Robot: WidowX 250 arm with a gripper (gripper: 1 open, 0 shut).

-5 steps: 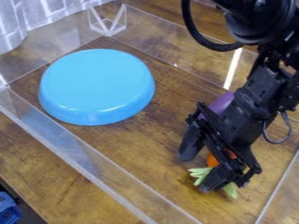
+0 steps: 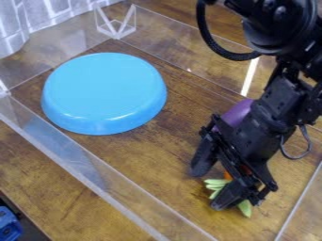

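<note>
The black gripper (image 2: 217,171) is low over the wooden surface at the lower right, its fingers around a small toy with green leaves (image 2: 234,205) and a bit of orange, likely a carrot, mostly hidden by the gripper. Whether the fingers are shut on it cannot be told. A purple object (image 2: 238,111) lies behind the arm, partly hidden.
A large blue disc (image 2: 104,92) lies at the upper left. Clear plastic walls border the wooden surface (image 2: 101,165). A blue object (image 2: 7,224) shows at the lower left corner. The middle of the surface is clear.
The gripper and arm have shifted very slightly, and less of the orange shows. The other objects look unchanged.
</note>
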